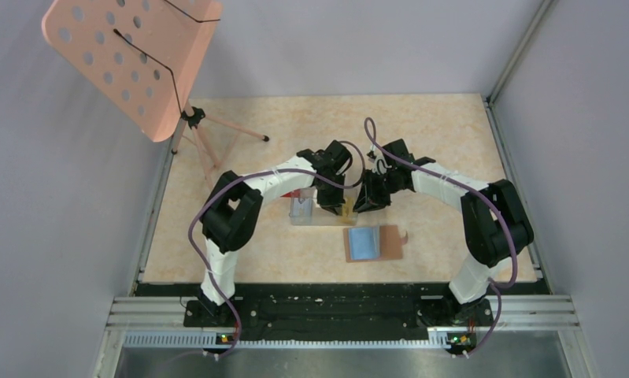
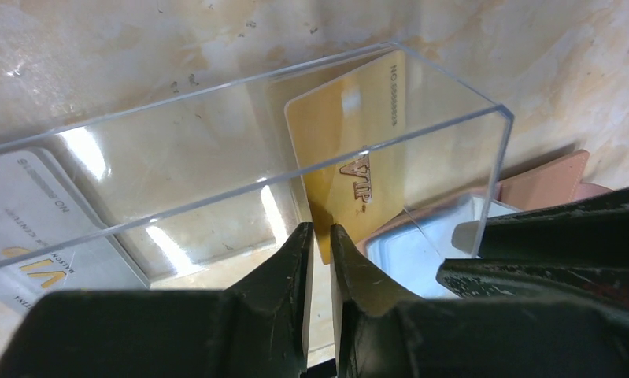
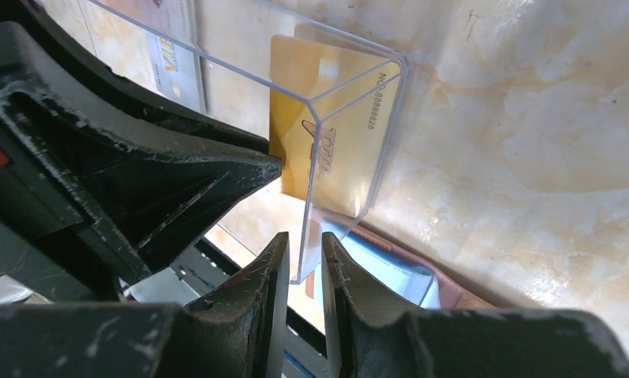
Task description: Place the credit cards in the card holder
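Note:
A clear tray (image 2: 240, 190) holds a gold VIP card (image 2: 350, 134), which leans inside its right end. My left gripper straddles the card's near lower corner, its fingers slightly apart. A silver card (image 2: 47, 228) lies farther left in the same tray. Around the tray's clear end wall (image 3: 312, 181), my right gripper has its fingers a little apart on either side. The brown card holder (image 1: 390, 242) with its pale blue inside (image 1: 364, 243) lies open in front of the tray.
A red thing (image 1: 286, 194) shows behind the tray's left part, half hidden by the left arm. A pink perforated stand (image 1: 130, 55) rises at the back left. The table's right side is bare beyond the right arm.

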